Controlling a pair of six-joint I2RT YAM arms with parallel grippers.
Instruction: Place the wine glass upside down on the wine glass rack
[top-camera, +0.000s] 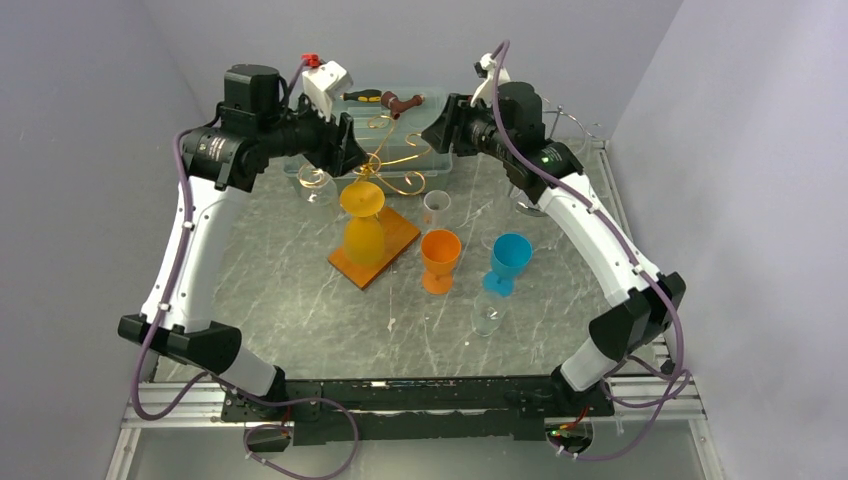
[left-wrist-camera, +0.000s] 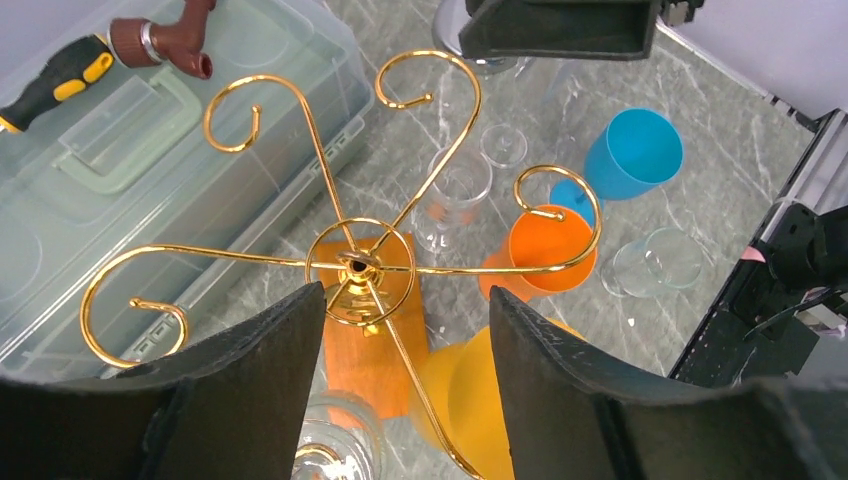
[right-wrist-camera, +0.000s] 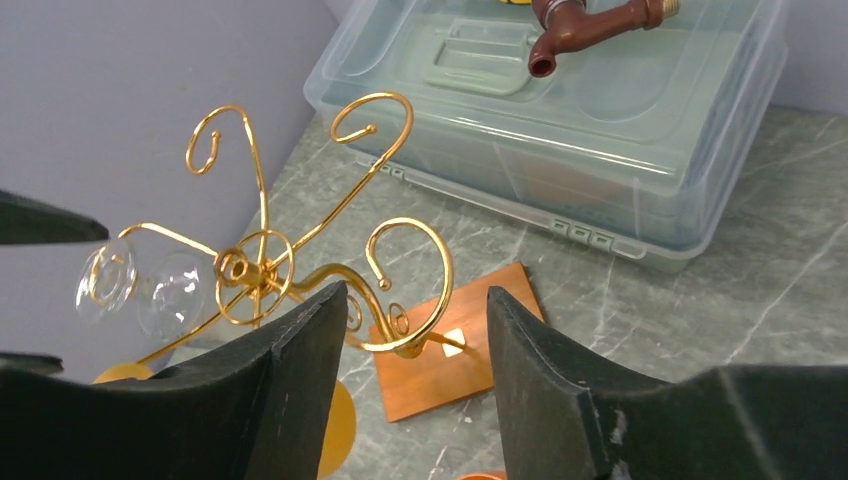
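Observation:
The gold wine glass rack (left-wrist-camera: 358, 266) has curled arms around a central ring and rises from a wooden base (top-camera: 402, 234). On its arms a yellow goblet (top-camera: 362, 235) and a clear glass (top-camera: 316, 188) hang upside down, foot upward. My left gripper (top-camera: 350, 163) is above the rack's left side, open; in the left wrist view the ring lies visually between its separated fingers. To the rack's right, my right gripper (top-camera: 440, 142) also stands open, apart from the wires in the top view. Neither gripper holds anything.
Behind the rack is a lidded plastic box (right-wrist-camera: 600, 150) bearing a brown tap (top-camera: 400, 104) and a screwdriver (top-camera: 362, 96). An orange goblet (top-camera: 440, 255), a blue goblet (top-camera: 510, 258) and clear glasses stand front right. A silver rack (top-camera: 550, 125) is partly hidden by the right arm.

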